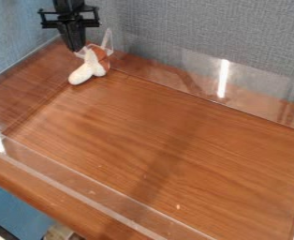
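Note:
The black gripper point(75, 42) hangs at the top left of the camera view, over the back left corner of the wooden surface. Just below and right of it lies a white and orange soft object point(87, 69), apparently a plush toy, close to the back clear wall. The gripper's fingers point down beside the toy's upper end; whether they are open or shut, or touch it, I cannot tell.
The wooden surface point(175, 141) is bordered by clear low walls, with a grey padded panel point(213, 33) behind. Its middle and right are empty. Dark items lie partly in view at the bottom left corner.

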